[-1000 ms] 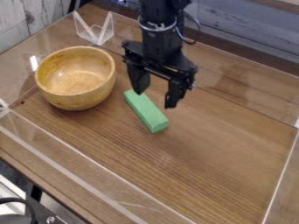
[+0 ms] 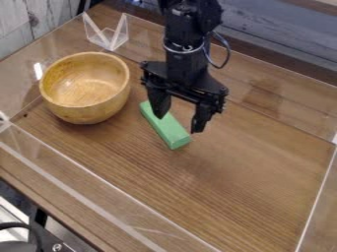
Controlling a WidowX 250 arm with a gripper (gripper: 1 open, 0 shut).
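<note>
My black gripper [image 2: 179,110] hangs over the middle of the table, its two fingers spread open. A green rectangular block [image 2: 166,125] lies flat on the wood, its far end under the left finger. Nothing shows held between the fingers.
A tan bowl [image 2: 85,79] sits at the left. A clear plastic piece [image 2: 102,30] stands at the back left. The wooden table [image 2: 250,177] is clear at the right and front. Clear plastic walls edge it at the back and sides.
The arm and gripper have shifted slightly toward the front, with the fingers now closer over the block. The block and bowl stay where they were.
</note>
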